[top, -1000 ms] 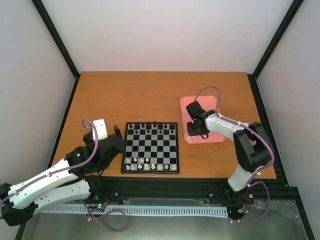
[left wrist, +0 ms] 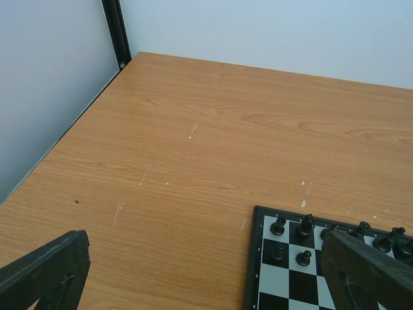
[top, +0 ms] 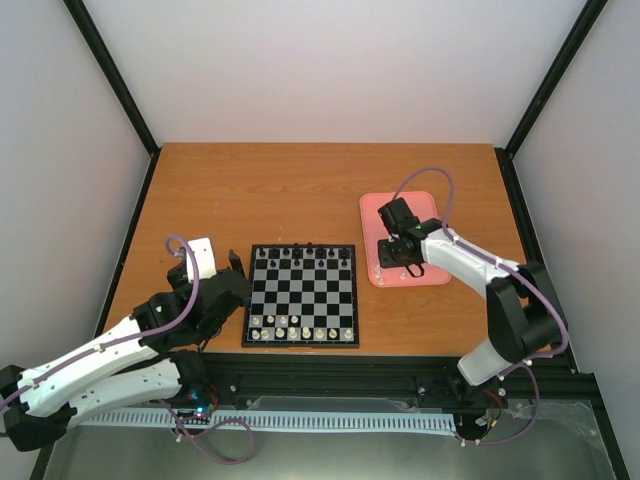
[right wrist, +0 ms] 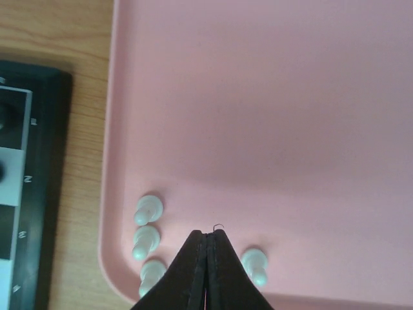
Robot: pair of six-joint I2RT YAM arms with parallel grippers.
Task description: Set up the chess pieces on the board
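Observation:
The chessboard (top: 302, 285) lies at the table's front middle, with black pieces (top: 297, 257) along its far side and a full row of white pieces (top: 300, 333) along its near side. In front of that row stand several white pawns (top: 269, 320) on the left part only. Inside the pink tray (right wrist: 271, 129) are several white pawns: three in the left corner, and another pawn (right wrist: 255, 266) right of my fingertips. My right gripper is shut over the tray, nothing visible between its fingers. My left gripper stands open and empty, left of the board.
Bare wood (top: 250, 190) stretches behind the board and between the board and the tray. The tray's raised rim (right wrist: 108, 194) runs close to the corner pawns. Walls enclose the table at the back and sides.
My right arm has shifted slightly to the right over the tray, uncovering more of the pawns at the tray's left edge. Its gripper snapped shut just now but missed the white pawn in the tray, and its fingers are empty. The left arm and the board look the same.

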